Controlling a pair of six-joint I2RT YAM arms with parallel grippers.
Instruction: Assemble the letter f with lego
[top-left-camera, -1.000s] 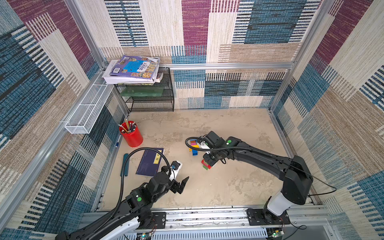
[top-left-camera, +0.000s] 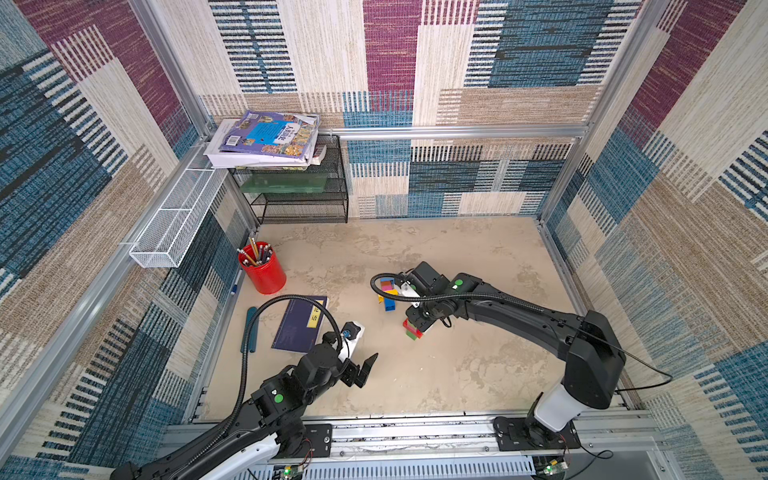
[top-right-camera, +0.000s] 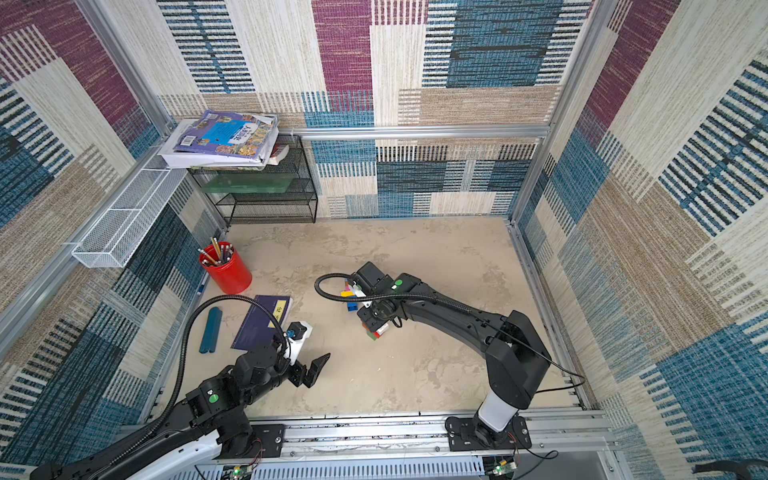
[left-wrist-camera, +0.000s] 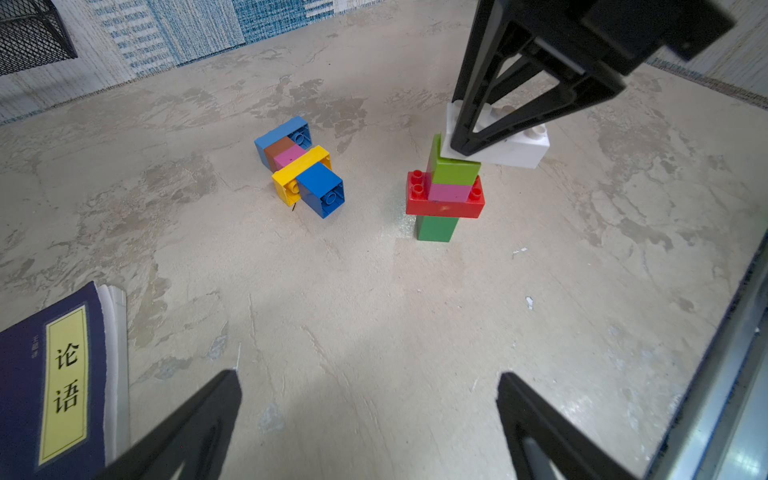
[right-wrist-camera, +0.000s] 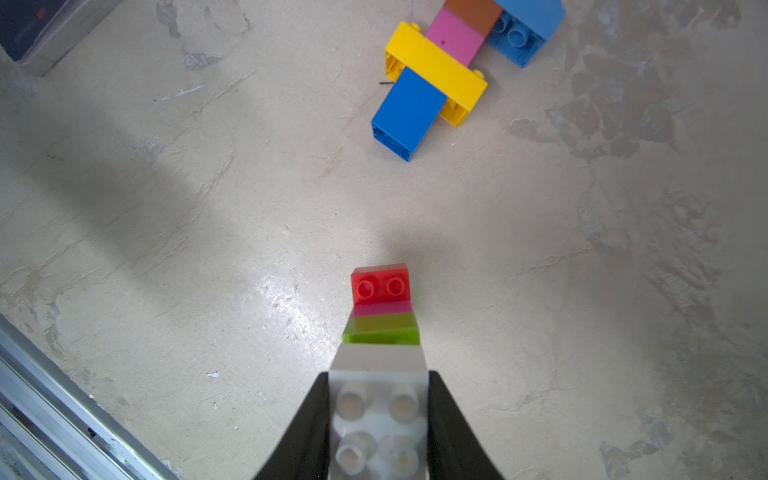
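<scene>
A short tower stands upright at centre: green brick (left-wrist-camera: 435, 229) at the bottom, red brick (left-wrist-camera: 442, 206), pink brick (left-wrist-camera: 448, 192), lime brick (left-wrist-camera: 453, 172). On top is a white brick (left-wrist-camera: 512, 148), with my right gripper shut on it. A group of blue (right-wrist-camera: 408, 112), yellow (right-wrist-camera: 436, 64), pink (right-wrist-camera: 454, 36), brown and light blue bricks lies apart, behind and left of the tower. My left gripper is open and empty, low at the front left, facing the tower.
A dark blue book (top-left-camera: 294, 328), a teal case (top-right-camera: 209, 329) and a red pen cup (top-left-camera: 268, 276) are at the left. A wire rack with books stands at the back left. The table's back and right are otherwise clear.
</scene>
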